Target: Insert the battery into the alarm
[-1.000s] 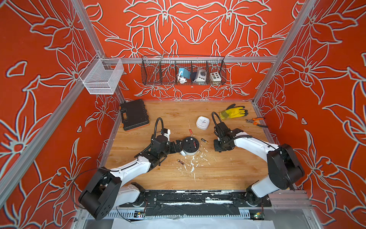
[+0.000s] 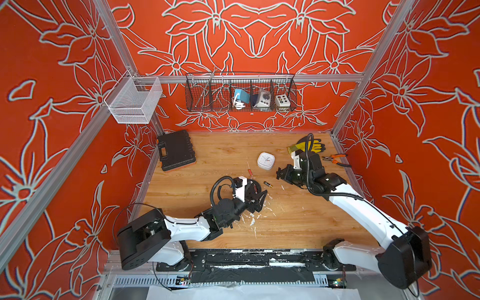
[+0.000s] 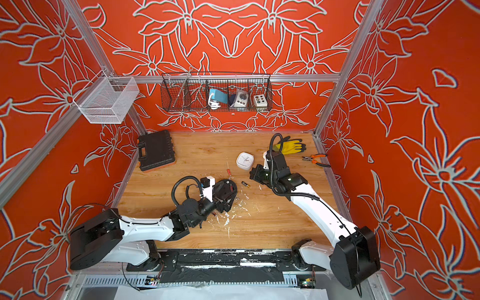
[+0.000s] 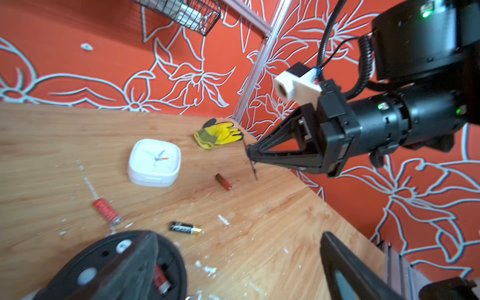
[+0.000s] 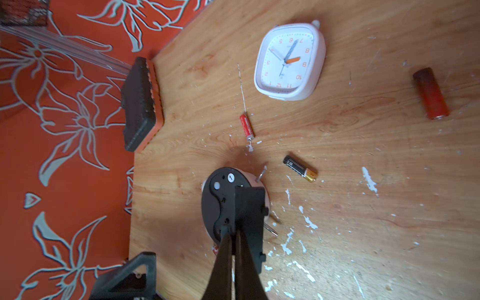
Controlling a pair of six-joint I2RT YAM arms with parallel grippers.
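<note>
The round alarm [image 5: 217, 192] lies with its black back up, and a red battery [image 4: 161, 279] sits in its compartment. My left gripper [image 2: 260, 202] hovers over the alarm's right side, open and empty, covering part of it. Beyond the alarm, a red battery [image 5: 246, 126] and a black-gold battery [image 5: 300, 168] rest on the table. Another dark red battery [image 4: 223, 181] lies farther right, below my right gripper. That gripper is raised above the table, shut, with a thin black cover held between its fingertips.
A white square clock [image 2: 266, 160] stands behind the batteries. Yellow gloves [image 2: 315, 145] and pliers [image 2: 336, 159] lie at the right, a black case [image 2: 176, 150] at the left. White scraps litter the table's front middle.
My left gripper has moved right, from beside the alarm to over it. My right gripper has risen and shifted slightly left; a battery in front of the alarm is now mostly hidden by the left arm.
</note>
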